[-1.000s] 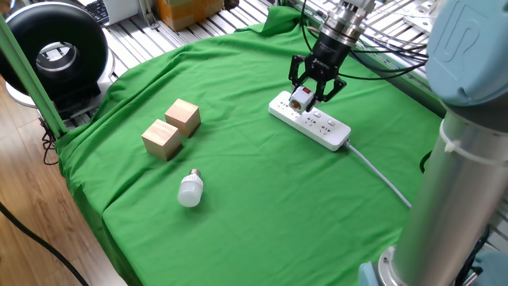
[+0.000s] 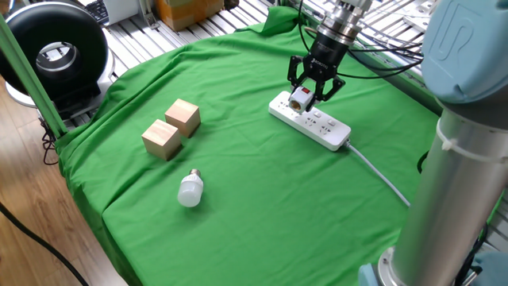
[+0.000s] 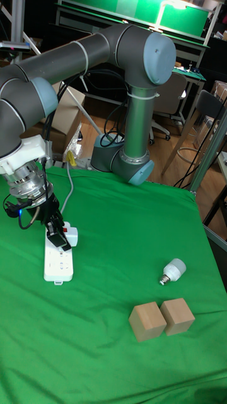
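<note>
A white lamp socket (image 2: 301, 98) with a red switch and a round brass-coloured opening sits at the power strip's far end. My gripper (image 2: 305, 93) has its black fingers on either side of this socket and looks shut on it. The white power strip (image 2: 326, 130) lies flat on the green cloth; whether the socket is seated in it or just above it, I cannot tell. In the other exterior view, the gripper (image 3: 59, 237) partly covers the socket (image 3: 72, 235) and the strip (image 3: 58, 265). A white bulb (image 2: 190, 190) lies on its side, well apart from the gripper.
Two wooden cubes, one nearer (image 2: 162, 140) and one farther (image 2: 182, 117), stand close together beyond the bulb. From the strip a white cord (image 2: 379, 172) runs toward the arm's column. Open green cloth (image 2: 246, 151) separates the strip from the cubes and bulb.
The blue arm joint and grey column at the right have shifted slightly left. The gripper, socket, strip, bulb and cubes look the same.
</note>
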